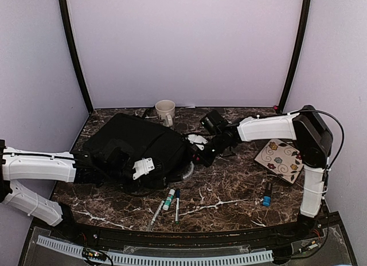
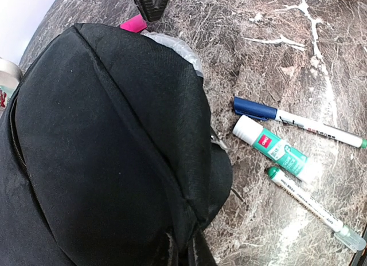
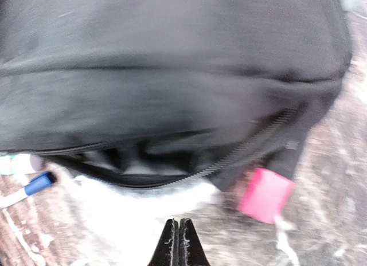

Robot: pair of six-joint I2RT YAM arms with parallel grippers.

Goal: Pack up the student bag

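A black backpack (image 1: 126,134) lies at the left-centre of the table, its zipped opening (image 3: 143,174) partly open. My left gripper is shut on the bag's black fabric near its front edge. My right gripper is shut with nothing showing between its fingers, just off the bag's opening, where a clear plastic piece (image 2: 175,48) and a pink object (image 3: 265,194) show. In front of the bag lie a glue stick (image 2: 275,148), a blue-capped marker (image 2: 255,108) and a green-tipped marker (image 2: 309,206).
A mug (image 1: 165,110) stands behind the bag. A floral-patterned item (image 1: 278,160) lies at the right, with a blue-ended item (image 1: 266,194) in front of it. The middle right of the table is clear.
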